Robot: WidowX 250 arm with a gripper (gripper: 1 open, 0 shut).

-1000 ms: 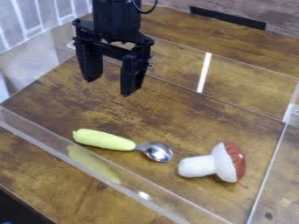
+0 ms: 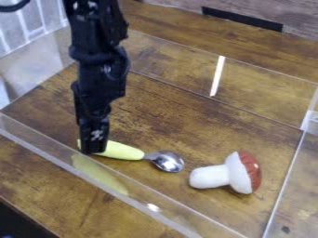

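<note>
My black gripper [image 2: 95,132] reaches down from the top left, its fingertips just over the left part of a spoon with a pale yellow-green handle [image 2: 122,151] and a silver bowl [image 2: 166,161]. The gripper appears open, seen nearly side-on, and hides part of the handle's left end. A white toy mushroom with a red-brown cap [image 2: 243,172] lies on its side to the right of the spoon.
The wooden surface [image 2: 187,112] is bounded by clear walls, one running along the front below the spoon and another at the right. The middle and back of the surface are clear.
My gripper has come down and forward from high over the surface to the spoon's handle, turning as it moved. The spoon and mushroom look unmoved.
</note>
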